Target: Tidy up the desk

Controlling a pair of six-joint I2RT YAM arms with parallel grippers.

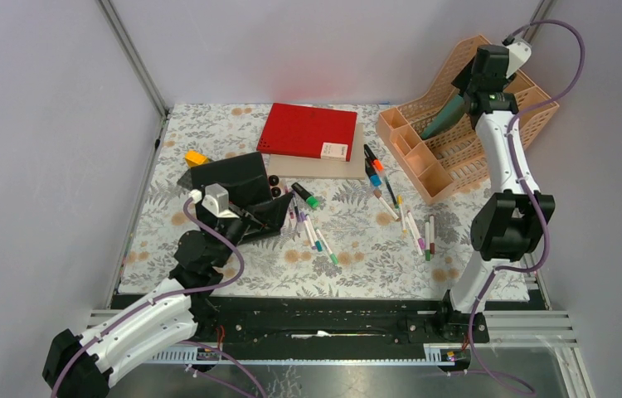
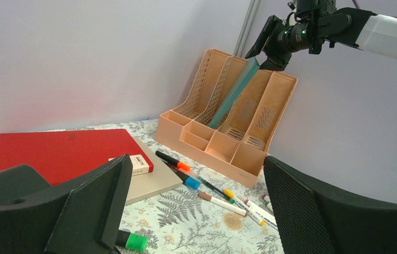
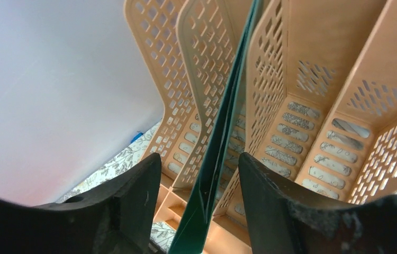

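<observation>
The peach desk organizer [image 1: 436, 178] stands at the back right, with a teal folder [image 2: 232, 95] upright in a compartment. My right gripper is over it, fingers apart on either side of the folder; whether they touch it is unclear. The folder runs down between them in the right wrist view. My left gripper is open over the desk's left part. A red notebook [image 1: 303, 124] lies on a beige board [image 1: 316, 169] at the back centre. Loose markers [image 1: 303, 195] lie at the centre and beside the organizer.
Black items [image 1: 229, 170] and a yellow block [image 1: 195, 157] sit on the left, partly under the left arm. The front middle of the desk [image 1: 374, 274] is clear. Walls bound the back and sides.
</observation>
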